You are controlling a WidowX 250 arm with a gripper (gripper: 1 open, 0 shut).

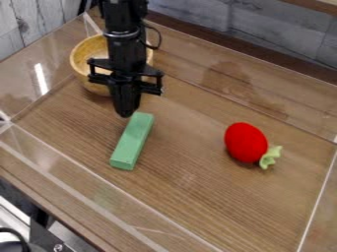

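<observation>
My black gripper (pixel 125 84) is upright over the left half of the wooden table, its tip just above and behind a green rectangular block (pixel 132 140) that lies flat. The fingers look shut, with nothing visible between them. Behind the gripper, partly hidden by it, is a yellow bowl (pixel 91 47). A red rounded object (pixel 245 142) with a pale green part at one end lies on the right of the table.
The wooden table (pixel 263 217) is clear along the front and at the back right. Its left edge shows at the lower left, with dark space beyond.
</observation>
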